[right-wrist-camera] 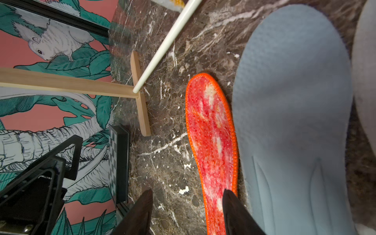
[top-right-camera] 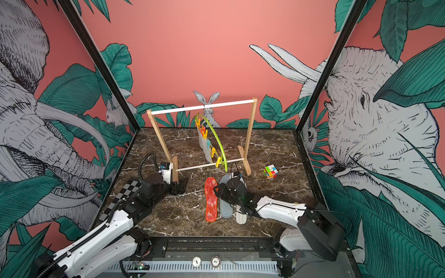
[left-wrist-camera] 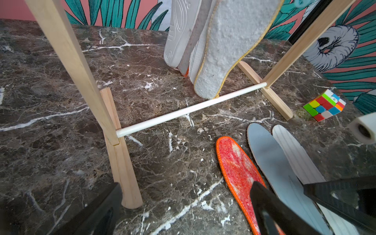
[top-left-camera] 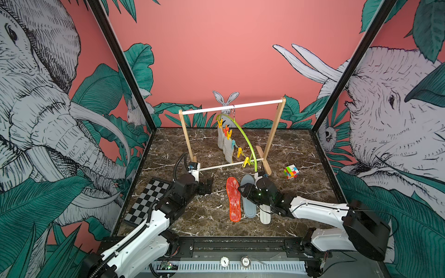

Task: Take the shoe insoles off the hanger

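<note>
A green hanger [top-left-camera: 245, 137] with clothespins hangs on the wooden rack's white bar [top-left-camera: 231, 106]; several grey-white insoles [left-wrist-camera: 235, 43] hang from it. On the table lie a red insole [top-left-camera: 233, 199], a grey-blue insole [right-wrist-camera: 291, 117] and a pale insole [left-wrist-camera: 297, 156]. My left gripper [top-left-camera: 206, 185] stands open near the rack's left foot, with nothing between its fingers. My right gripper is over the red and grey-blue insoles, its fingers apart, with nothing seen held.
A checkered board [top-left-camera: 147, 200] lies at the front left, a puzzle cube [top-left-camera: 291, 171] right of the rack. The rack's lower rod [left-wrist-camera: 192, 111] runs just behind the lying insoles.
</note>
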